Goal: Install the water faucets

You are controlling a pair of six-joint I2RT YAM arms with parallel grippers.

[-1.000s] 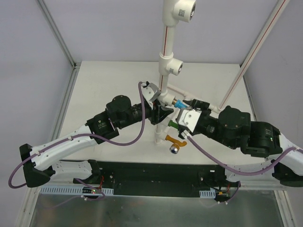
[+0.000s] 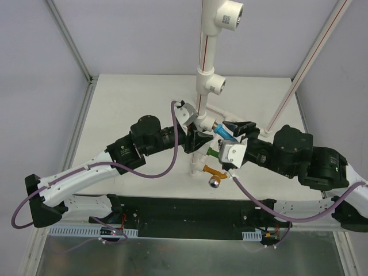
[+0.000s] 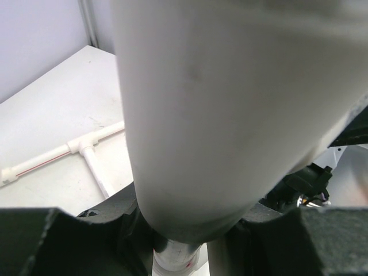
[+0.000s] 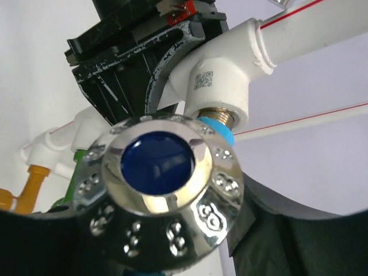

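A white vertical pipe stand (image 2: 205,57) with several side outlets rises in the middle of the top view. My left gripper (image 2: 198,129) is shut on it beside the outlet that bears the blue faucet (image 2: 223,131); its white plastic (image 3: 190,144) fills the left wrist view. The blue faucet's brass thread shows at the mouth of the outlet (image 4: 217,86). My right gripper (image 2: 237,135) stands part open around that faucet, whose chrome handle (image 4: 158,184) faces the right wrist camera. How deep the thread sits cannot be told.
Below are a green faucet (image 2: 213,152) and an orange faucet (image 2: 215,172) with a chrome knob (image 2: 214,181). Higher outlets (image 2: 216,84) on the stand are empty. A slanted white pipe (image 2: 307,63) runs at the right. The white board's left side is clear.
My right gripper has rolled about the blue faucet. The stand's upper part has shifted slightly right. The left arm has hardly moved.
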